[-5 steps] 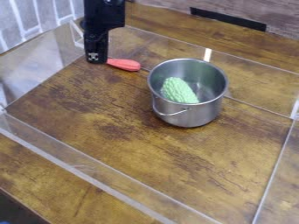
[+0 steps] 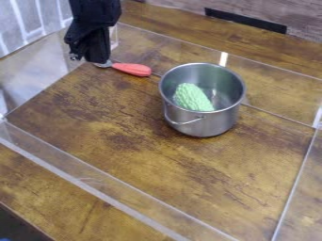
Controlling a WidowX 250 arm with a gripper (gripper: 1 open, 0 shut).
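At the upper left of the camera view hangs my black gripper (image 2: 90,49), above and left of a red-handled tool (image 2: 131,69) that lies on the wooden surface. The tool's metal end reaches under the gripper, and whether they touch is unclear. The gripper's fingertips are dark and small, so their state is hard to see. A steel pot (image 2: 201,120) with a wire handle stands right of centre, with a pale green bumpy object (image 2: 191,98) inside it.
Clear plastic edges (image 2: 299,165) border the wooden work area (image 2: 113,141) on its sides. The front and left of the surface are empty. A dark wooden panel runs along the back.
My gripper has shifted left and slightly up from its place a second ago. The pot, the green object and the red-handled tool look unmoved.
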